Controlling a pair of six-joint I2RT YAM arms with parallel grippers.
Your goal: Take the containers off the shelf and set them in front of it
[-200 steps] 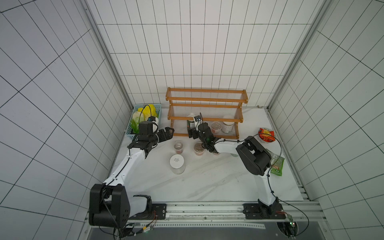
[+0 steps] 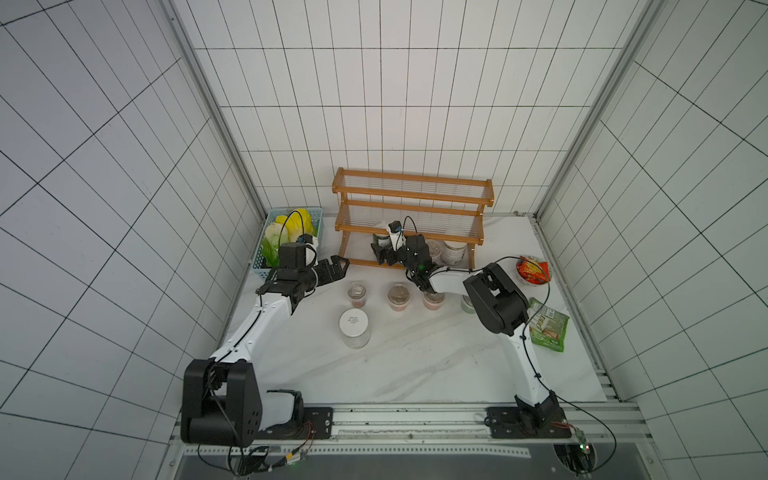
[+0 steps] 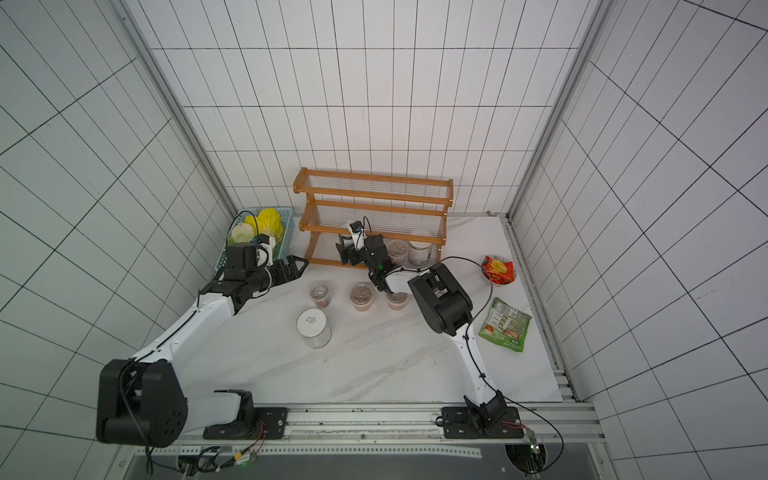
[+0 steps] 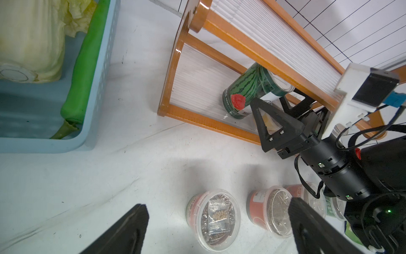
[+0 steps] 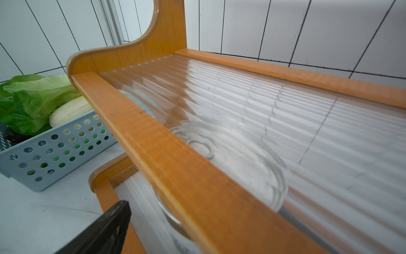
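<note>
The seed jar (image 4: 249, 91), a green can with a watermelon picture, stands on the shelf's bottom level towards its left end. In the right wrist view its round lid (image 5: 236, 156) shows through the clear ribbed board above it. My right gripper is at the jar, under the wooden front rail (image 5: 169, 160), its fingers spread open; part of the jar is hidden behind them. I cannot tell whether they touch it. To the left, in front of the shelf (image 2: 416, 201), my left gripper (image 2: 340, 266) stands open and empty.
Several clear-lidded cups (image 4: 220, 220) stand in front of the shelf, with a white-lidded jar (image 2: 354, 324) nearer. A blue vegetable basket (image 4: 88, 139) is at left. Snack bags (image 2: 549, 324) lie at right. The front of the table is mostly clear.
The right arm has moved back towards the shelf. The shelf has shifted slightly backwards, and now looks a little askew, with its jars also further back. My left gripper stays put.
</note>
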